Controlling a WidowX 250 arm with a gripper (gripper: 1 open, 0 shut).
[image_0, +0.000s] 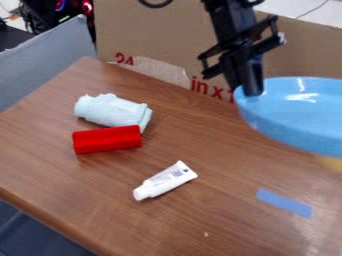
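My black gripper (247, 82) is raised at the upper right, at the left rim of a light blue oval plate (295, 112), which is lifted and runs out of view to the right. Its fingertips look shut on that rim, though the grip is partly hidden. On the wooden table lie a white rolled cloth (112, 111), a red block (107, 139) and a white tube (164, 180).
A cardboard box (167, 40) stands along the back. A short blue strip (283, 203) is on the table at the lower right, and something yellow shows behind the plate. The front middle of the table is clear.
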